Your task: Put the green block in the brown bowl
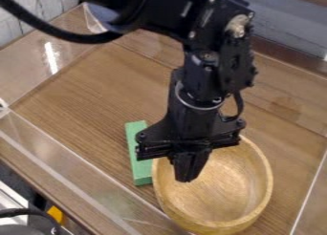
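Observation:
The green block (140, 162) lies on the tray floor against the left side of the brown bowl (253, 202). Part of the block's right side is hidden by my black gripper (188, 174). The gripper points down over the bowl's left rear rim, its fingertips close together in the picture. No object shows between them, but the dark fingers overlap and their gap cannot be made out. How high the fingertips stand above the bowl is unclear. The bowl's inside looks empty where it shows.
Bare wooden floor (96, 96) stretches left of and behind the bowl. A clear tray wall (76, 167) runs along the front left, close to the block. Dark cables and a yellow item (55, 214) lie outside at bottom left.

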